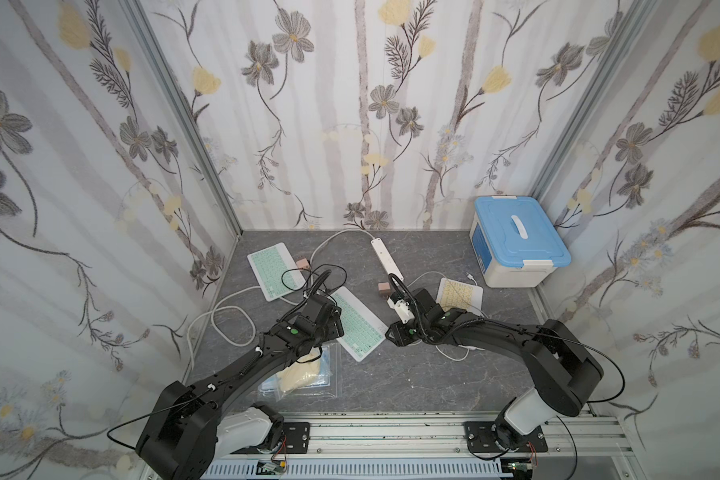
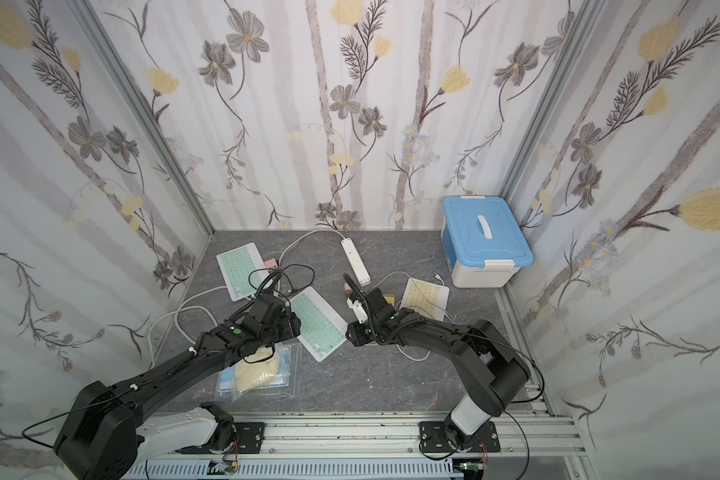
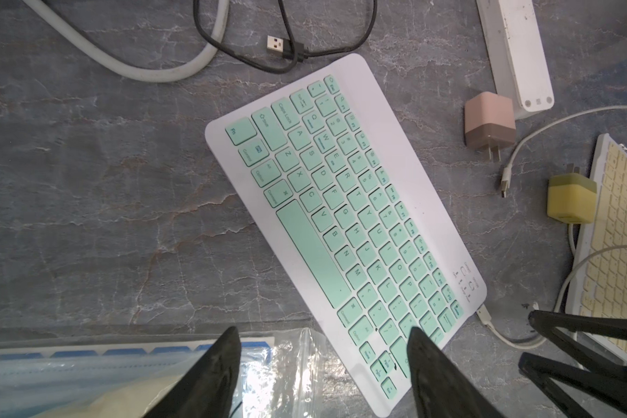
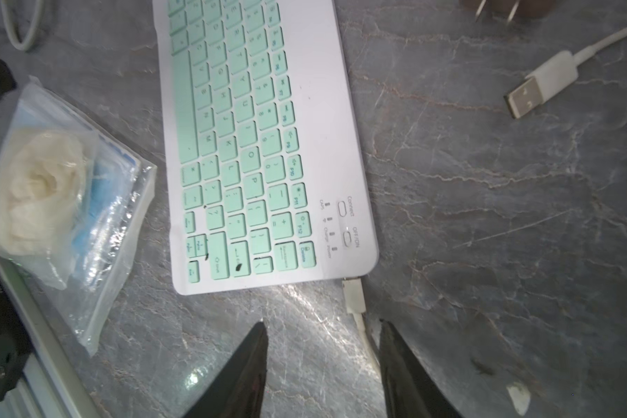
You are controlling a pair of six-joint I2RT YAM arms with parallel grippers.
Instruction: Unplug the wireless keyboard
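A white keyboard with mint keys (image 3: pixel 348 223) lies in mid-table. A white cable's connector (image 4: pixel 353 296) sits at the edge of its right end, by the power switch. My left gripper stands open above the keyboard and plastic bags, nothing seen between its fingers. Over the bare table just beside that connector hangs my right gripper, also open and empty, the cable running near one fingertip. A loose white USB plug (image 4: pixel 540 87) lies apart from the keyboard.
Around lie a second mint keyboard (image 1: pixel 268 268), a yellow-keyed keyboard (image 3: pixel 613 230), pink (image 3: pixel 489 118) and yellow (image 3: pixel 571 198) chargers, a power strip (image 3: pixel 515 48), bags (image 4: pixel 41 195) and loops of cable. A lidded box (image 1: pixel 520 244) stands back right.
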